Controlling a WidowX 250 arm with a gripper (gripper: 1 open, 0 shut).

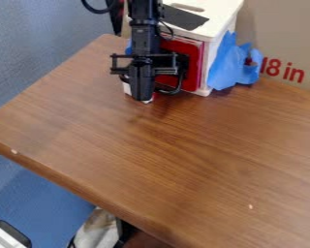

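My black gripper (143, 93) hangs over the back left of the wooden table (158, 170), pointing down in front of a white box with a red front (193, 63). Its tip is low, near the tabletop, beside a small white object (127, 89) that it partly hides. Whether the gripper is open or shut, and whether it holds anything, I cannot tell.
Blue crumpled material (232, 66) lies against the box's right side. A cardboard panel with red lettering (281, 70) stands behind. The front and right of the table are clear, and the table's left edge borders a blue-grey area.
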